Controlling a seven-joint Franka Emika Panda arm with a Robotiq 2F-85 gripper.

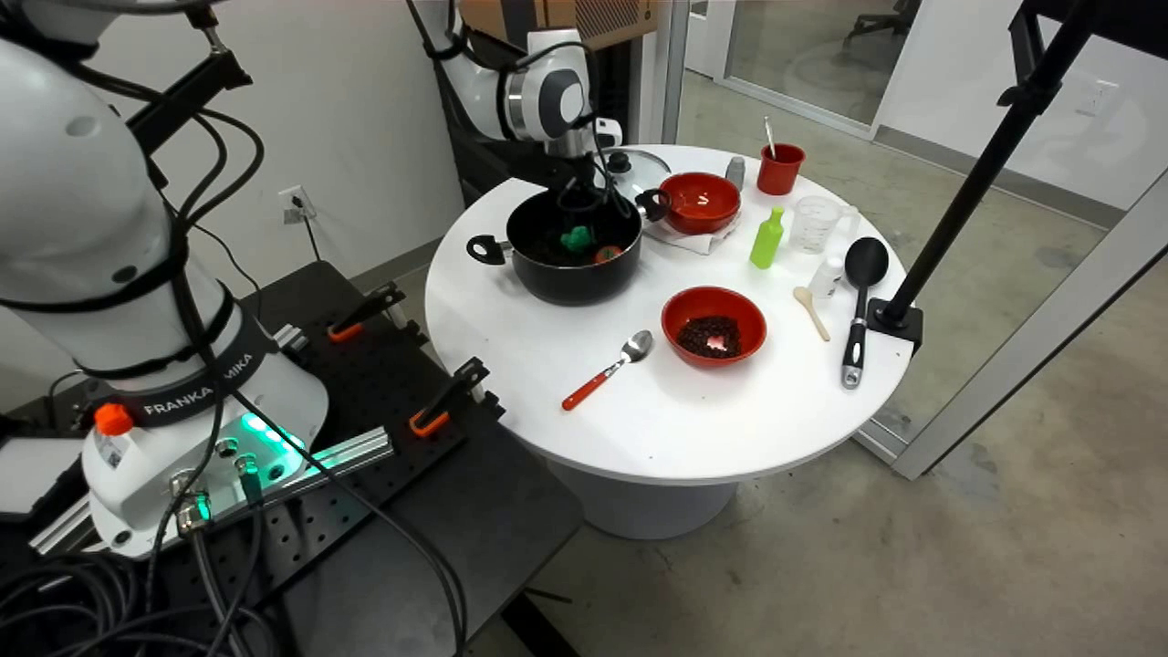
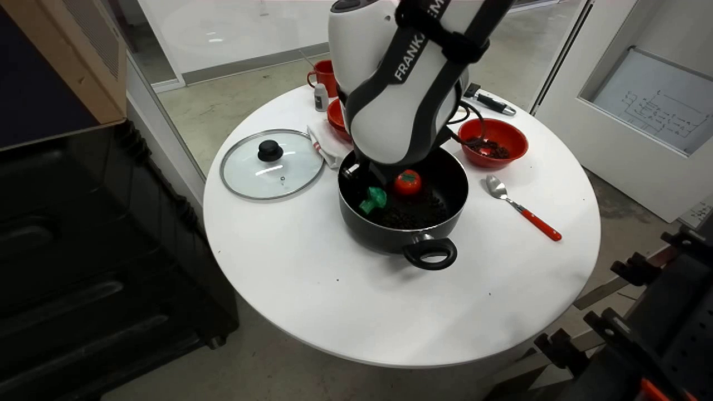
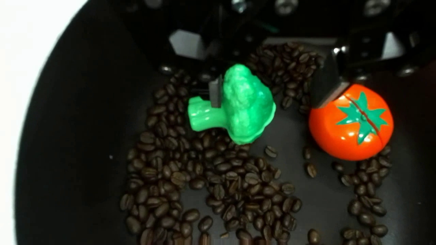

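Note:
Inside the black pot (image 1: 575, 280) my gripper is open, its two fingers well apart. A green toy broccoli (image 3: 245, 104) lies between them, close by the left finger (image 3: 215, 93), which overlaps its stem in the wrist view; whether they touch I cannot tell. Clear space separates the broccoli from the right finger (image 3: 330, 83). That finger stands at the upper edge of a red toy tomato (image 3: 347, 130) with a green star top. Dark coffee beans (image 3: 237, 179) are scattered over the pot's floor. Both exterior views mostly hide the fingers behind the arm and pot wall.
A glass lid (image 2: 267, 175) lies beside the pot. A red bowl (image 1: 701, 203) on a cloth is close to one handle; another red bowl (image 1: 731, 305) holds beans. A red-handled spoon (image 1: 609, 370) lies in front. The near tabletop (image 2: 321, 301) in exterior view 2 is clear.

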